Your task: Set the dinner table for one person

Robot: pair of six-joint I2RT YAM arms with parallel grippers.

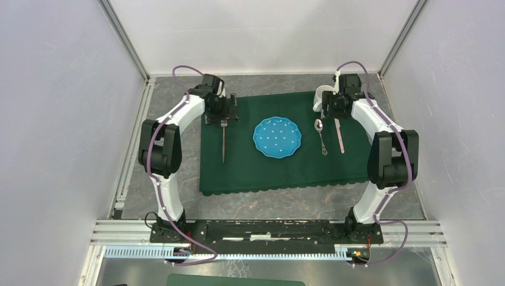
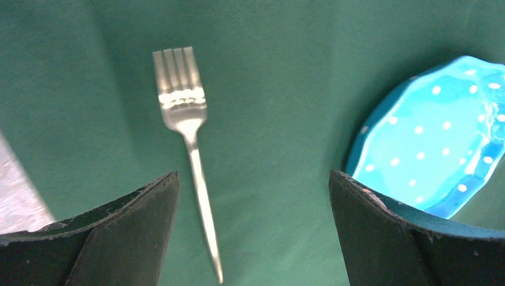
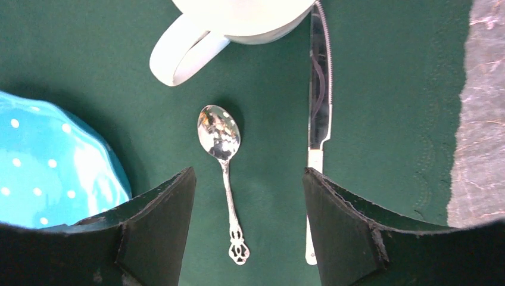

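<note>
On the dark green cloth (image 1: 238, 176) a blue dotted plate (image 1: 277, 137) lies near the middle. To its left rests the fork (image 2: 189, 119), tines toward the back. Right of the plate lie the spoon (image 3: 219, 132) and, farther right, the knife (image 3: 315, 158), roughly side by side. Behind the spoon stands the white cup (image 3: 256, 15), partly covered by the right arm in the top view. My left gripper is open above the fork, touching nothing. Open as well, my right gripper hovers over the spoon and knife with its fingers clear of both.
Bare grey tabletop (image 1: 262, 207) borders the cloth in front and at both sides. White walls (image 1: 262, 36) enclose the back and sides. The cloth's front part is free, and open space lies between fork and plate.
</note>
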